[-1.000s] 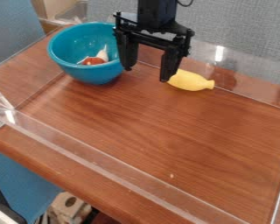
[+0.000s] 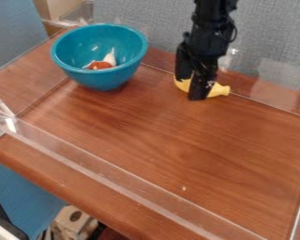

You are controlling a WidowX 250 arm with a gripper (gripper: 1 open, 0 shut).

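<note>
My black gripper point(image 2: 195, 77) stands open at the back, right of centre, turned so that its fingers overlap in this view, over a yellow object point(image 2: 217, 90) lying on the wooden table point(image 2: 165, 159). Part of the yellow object is hidden behind the gripper; whether they touch I cannot tell. To the left, a blue bowl point(image 2: 74, 64) holds a small red item and a white item.
The front and middle of the table are clear. A grey padded wall point(image 2: 265, 37) runs along the back. Clear plastic strips edge the table, with blue floor at the lower left.
My gripper has moved right, away from the bowl to the yellow object, and has rotated so that its fingers line up in view.
</note>
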